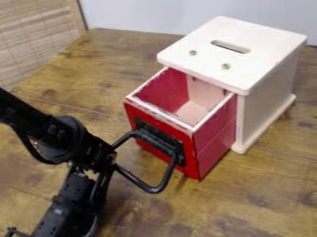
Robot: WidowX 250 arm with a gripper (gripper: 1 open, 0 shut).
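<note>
A white wooden box (pixel 260 93) with a slotted top and two knobs stands at the upper right, its red drawer (pixel 210 148) pulled out toward the front left, empty inside as far as shows. The black gripper (pixel 161 148) is at the drawer's front, around the dark handle area; whether its fingers are open or closed on the handle is hard to make out. The arm enters from the lower left.
The wooden table (pixel 247 199) is clear in front and to the right of the box. A bamboo mat (pixel 31 46) lies at the upper left, and a pale wall runs behind.
</note>
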